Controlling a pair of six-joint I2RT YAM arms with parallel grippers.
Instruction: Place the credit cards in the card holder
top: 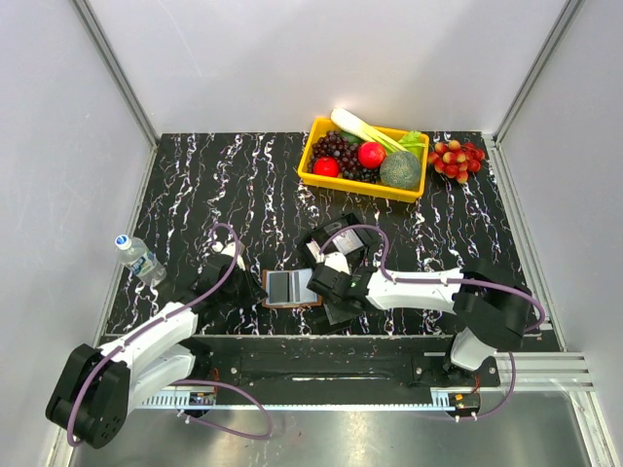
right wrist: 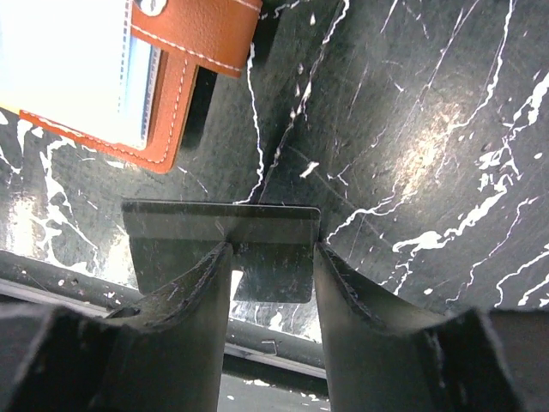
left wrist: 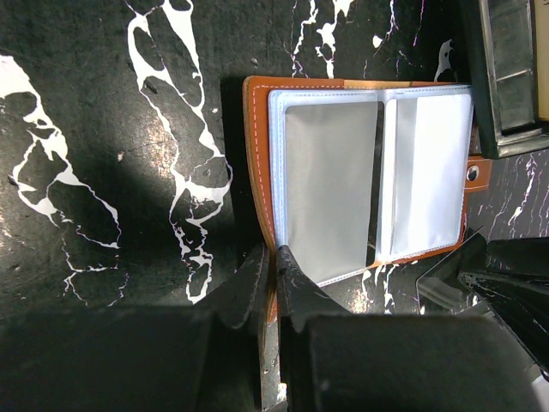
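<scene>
The card holder (left wrist: 334,172), brown leather with clear sleeves, lies open on the black marbled table. My left gripper is shut on its left edge, as the left wrist view shows. A dark card (right wrist: 176,245) with a black stripe lies to the front right of the holder, by the table's front edge. Just over its right half, my right gripper stands partly open, fingertips on either side of a narrow gap. The card shows between and beneath them; whether they touch it I cannot tell. From above, the right gripper largely hides the card.
A black compartmented box (top: 311,243) stands right behind the holder, close to the right arm. Farther back are a yellow basket (top: 365,189) of produce and red grapes (top: 456,160). A water bottle (top: 139,259) stands left of the left arm. The table's back left is free.
</scene>
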